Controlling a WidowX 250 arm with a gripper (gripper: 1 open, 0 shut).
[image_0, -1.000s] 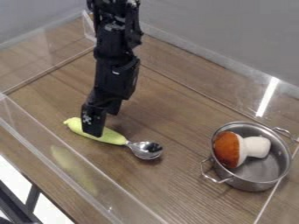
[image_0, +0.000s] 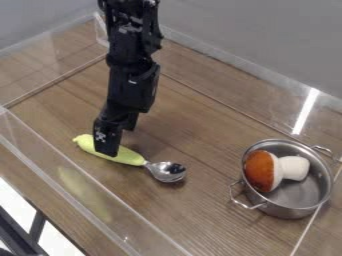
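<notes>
My black gripper (image_0: 114, 135) hangs low over a spoon with a pale yellow-green handle (image_0: 114, 152) and a silver bowl (image_0: 166, 171), lying on the wooden surface. The fingertips sit just above or at the handle; whether they touch it, and whether the gripper is open or shut on it, I cannot tell.
At the right stands a steel pot (image_0: 301, 195) with two handles, holding an orange-and-white mushroom-like object (image_0: 262, 170). Clear walls edge the wooden surface (image_0: 201, 110), whose middle and back are free.
The gripper has shifted very slightly over the handle. The spoon and pot look unmoved.
</notes>
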